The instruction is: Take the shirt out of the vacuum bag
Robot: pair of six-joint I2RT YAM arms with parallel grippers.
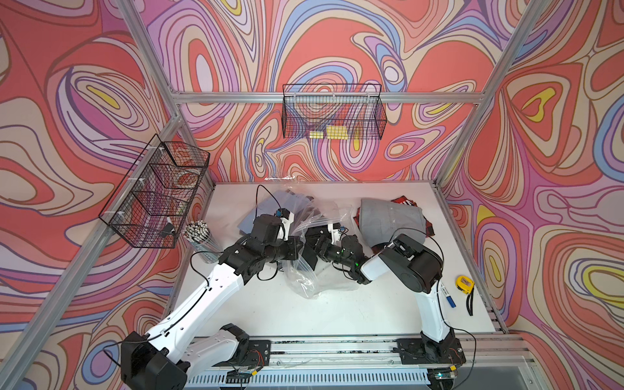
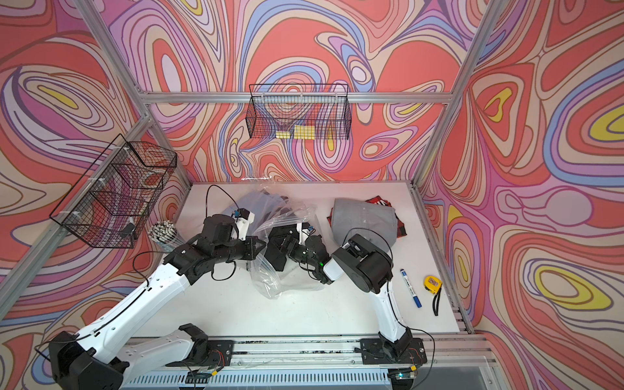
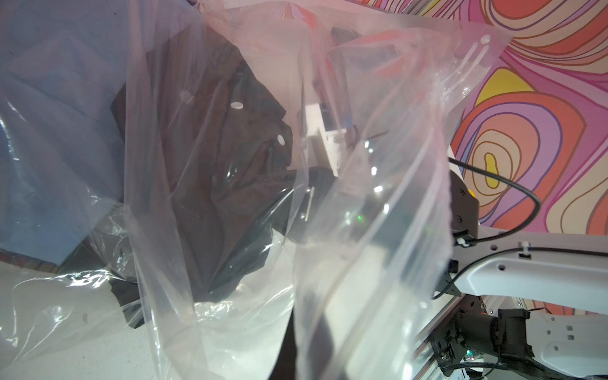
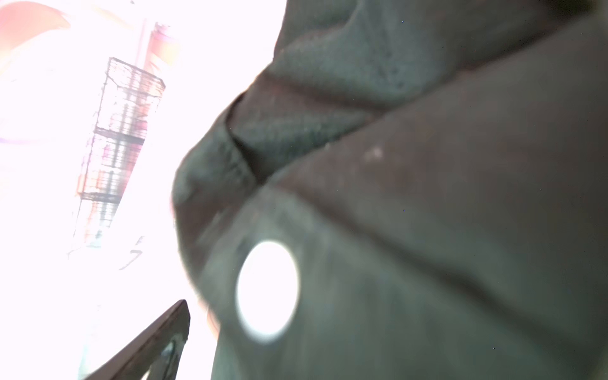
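Note:
The clear vacuum bag [image 1: 302, 279] stands crumpled between my arms, with blue fabric [image 1: 256, 214] at its back left. A dark shirt [image 4: 405, 221] fills much of the right wrist view and shows through plastic [image 3: 202, 164] in the left wrist view. My left gripper [image 1: 291, 243] is at the bag's upper left, shut; plastic hides whether anything thin is between its fingers. My right gripper [image 1: 321, 243] is at the dark shirt, open as far as shows, one finger [image 4: 152, 345] visible beside the cloth.
A grey folded item on red fabric [image 1: 390, 221] lies at back right. A marker [image 2: 411, 289] and yellow tape measure [image 2: 432, 284] lie at right. A container of white sticks [image 1: 197, 232] stands at left. The front of the table is mostly clear.

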